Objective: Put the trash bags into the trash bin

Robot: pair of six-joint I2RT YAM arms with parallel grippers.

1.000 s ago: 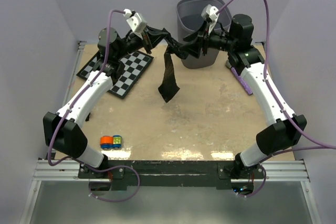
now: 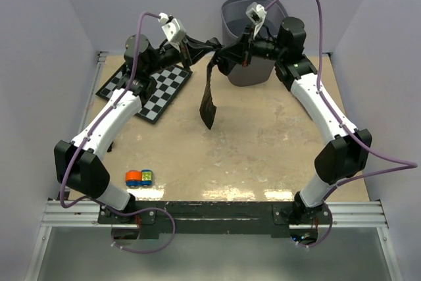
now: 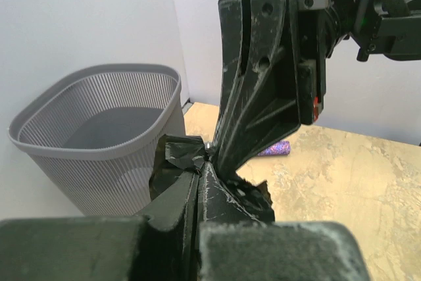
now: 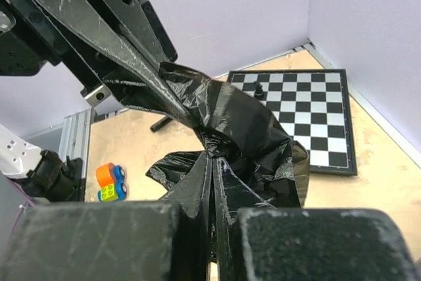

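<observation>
A black trash bag (image 2: 208,106) hangs in a narrow strip over the table, its upper end bunched between my two grippers. My left gripper (image 2: 212,44) is shut on the bag's top, coming from the left. From the right, my right gripper (image 2: 224,51) meets it closely and is shut on the bunched plastic too. Crumpled folds of the bag (image 4: 230,113) fill the space around both sets of fingertips in the right wrist view. The grey trash bin (image 2: 252,76) stands behind and right of the bag, its open mouth partly covered by the right arm. The bag is outside it.
A checkerboard (image 2: 169,90) lies at the back left, beneath the left arm. An orange, blue and green toy (image 2: 139,178) sits at the front left. A purple roll (image 3: 275,149) lies on the table beyond the right gripper. The middle and front of the table are otherwise clear.
My right gripper has moved left to the bag's top and closed on it. The hanging strip looks narrower and has turned slightly. The left arm has barely moved.
</observation>
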